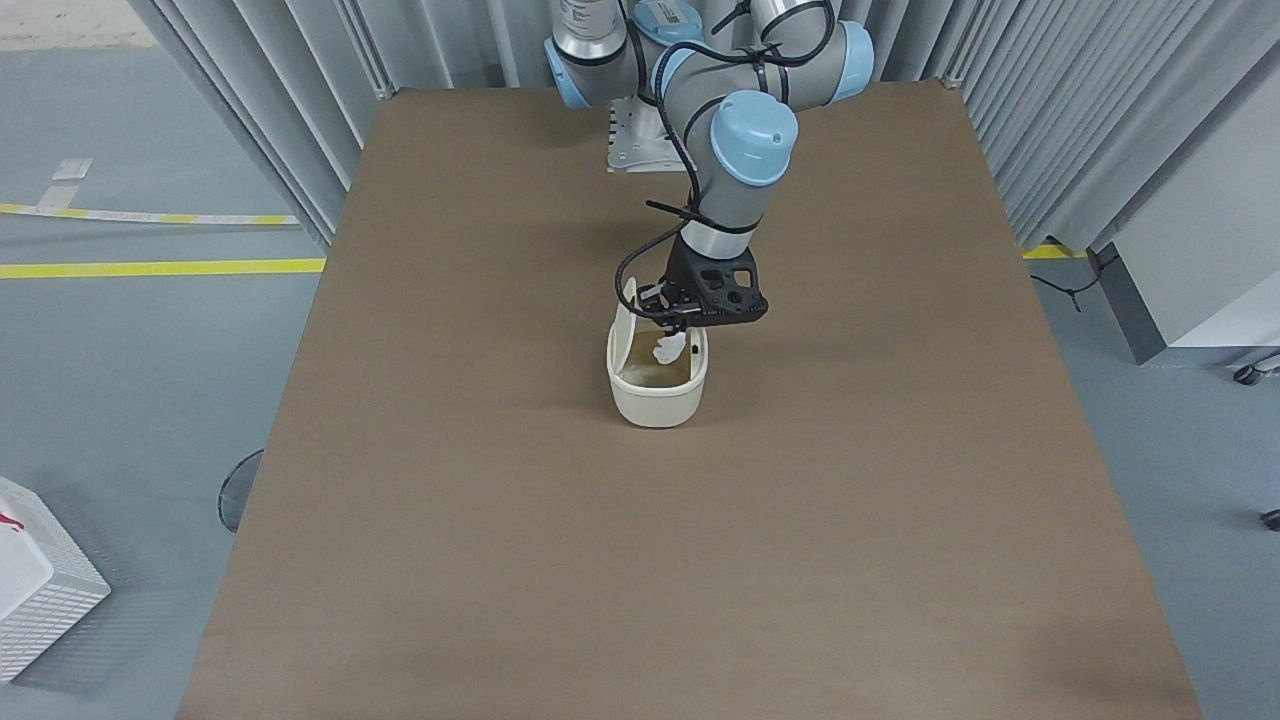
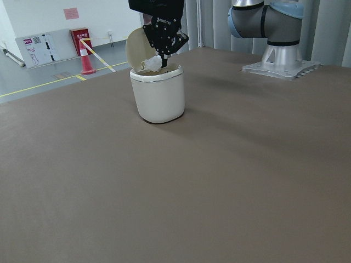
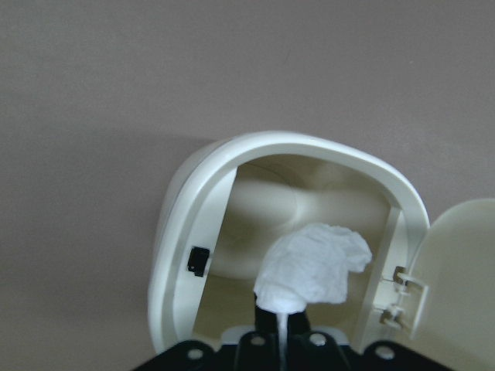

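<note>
A small cream bin (image 1: 654, 404) (image 2: 158, 98) stands on the brown table, its lid (image 3: 452, 286) raised. My gripper is shut on a crumpled white tissue (image 3: 309, 263), which sits in the bin's opening at rim height in the left view, over the hollow in the wrist view. In the front view the black gripper body is directly above the bin, partly hiding the opening and the tissue (image 1: 669, 348).
The brown table (image 1: 684, 540) is otherwise bare around the bin. The arm's base plate (image 2: 279, 70) stands at the back, with curtains behind it.
</note>
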